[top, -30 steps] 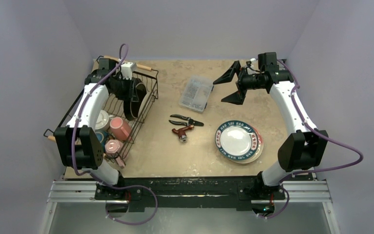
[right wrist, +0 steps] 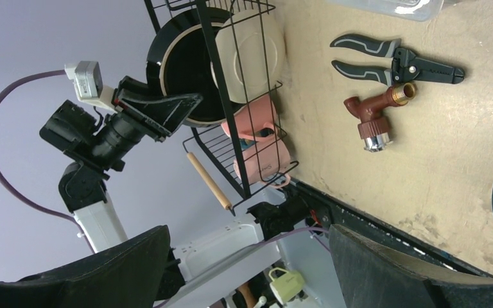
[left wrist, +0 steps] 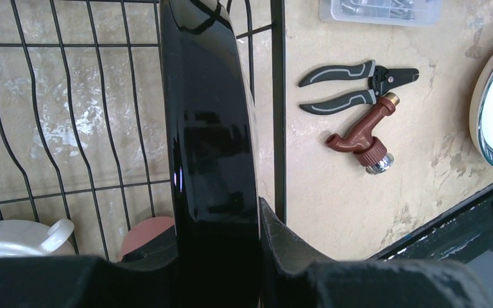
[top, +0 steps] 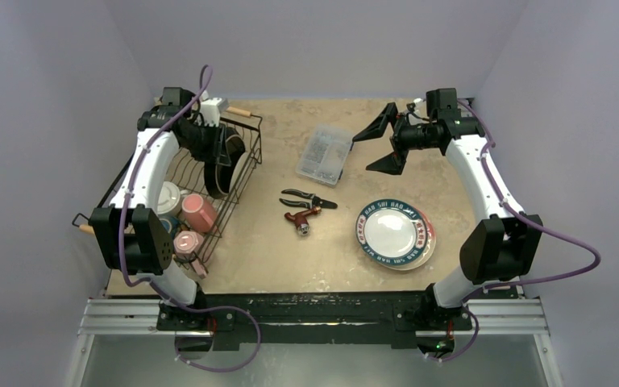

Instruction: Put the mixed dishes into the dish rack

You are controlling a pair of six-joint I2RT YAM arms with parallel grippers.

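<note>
A black dish [top: 219, 173] stands on edge at the back of the wire dish rack [top: 250, 121], beside a cream dish [right wrist: 250, 51]. My left gripper [top: 213, 149] is at its upper part; in the left wrist view its fingers are shut on the dark rim [left wrist: 208, 128]. Pink mugs [top: 199, 211] and a white cup [left wrist: 13, 237] occupy the rack's front. Stacked plates [top: 391, 230], the top one teal-rimmed, lie on the right of the table. My right gripper [top: 379, 145] hangs open and empty over the back right, fingers wide apart.
A clear parts box [top: 325, 153], black pruners [top: 306, 199] and a brown tap fitting [top: 302, 219] lie in the middle of the table, between rack and plates. Bare tabletop is below them, toward the front edge.
My left arm and gripper have shifted slightly toward the back of the table. The dishes and right arm look unmoved.
</note>
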